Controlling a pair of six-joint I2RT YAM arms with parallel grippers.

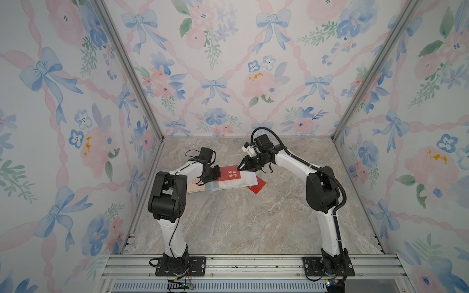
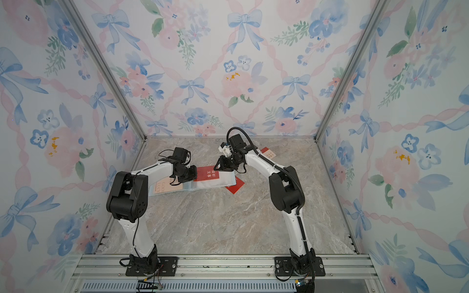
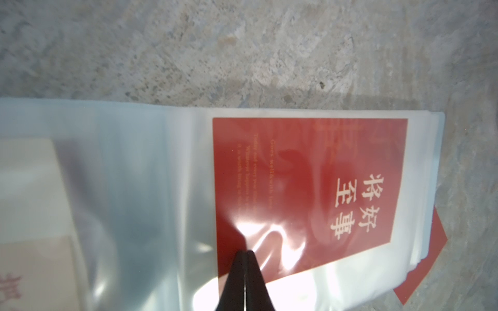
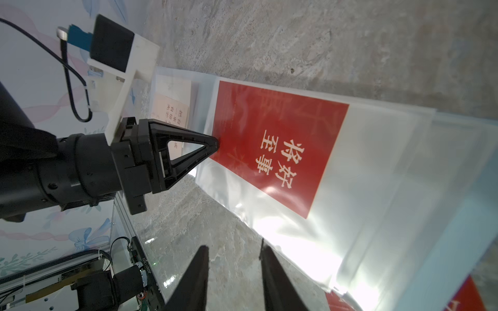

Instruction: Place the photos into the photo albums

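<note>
The open photo album lies flat on the marble table, a red card with white characters inside its clear right-hand sleeve and pale cards in the left page. My left gripper is shut, its tips at the inner side of the red card's sleeve, nothing seen between them. My right gripper is part open above the album's outer, lower edge, with nothing between its fingers. Another red card lies partly under the album's right end.
A red-and-cream card lies at the back right, behind my right arm. The table's front and right side are otherwise bare. Flowered walls surround the table.
</note>
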